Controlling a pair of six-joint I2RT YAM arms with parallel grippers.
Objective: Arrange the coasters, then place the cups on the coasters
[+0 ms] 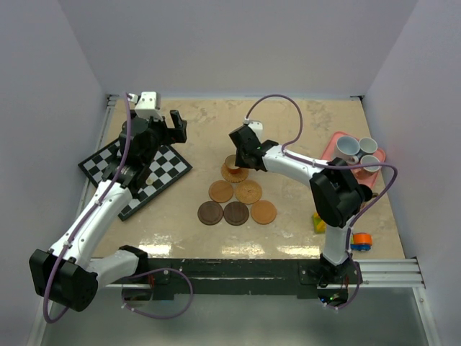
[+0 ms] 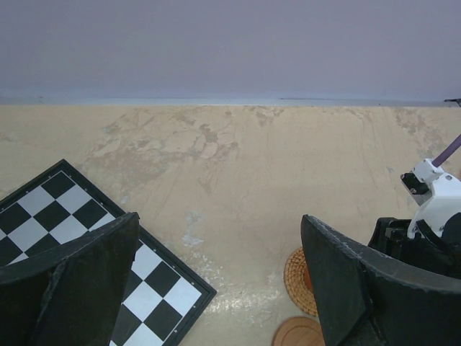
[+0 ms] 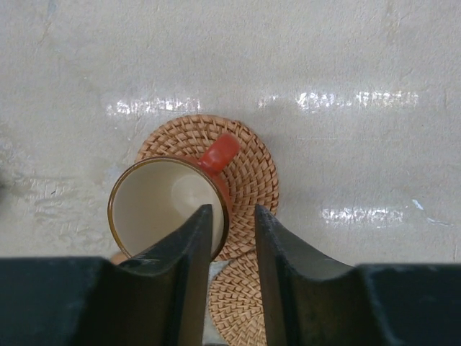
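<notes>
An orange-red cup [image 3: 169,205] with a cream inside stands over a woven coaster [image 3: 256,169], its handle [image 3: 220,153] lying above the weave. In the top view the cup [image 1: 231,164] is at the coaster [image 1: 241,175] at the back of the group, partly covered by the right hand. My right gripper is part open at the cup: one fingertip lies over the cup's mouth, the other outside, with the cup wall between and a visible gap. Whether the cup touches the coaster cannot be told. My left gripper is open and empty, above the table by the chessboard.
Several more round coasters [image 1: 248,192] lie in front. At left is a chessboard [image 1: 167,167]; at right, a pink tray [image 1: 331,148] carries other cups [image 1: 347,148]. A yellow object [image 1: 318,223] and an orange-and-blue one [image 1: 361,241] lie front right. The table's back middle is clear.
</notes>
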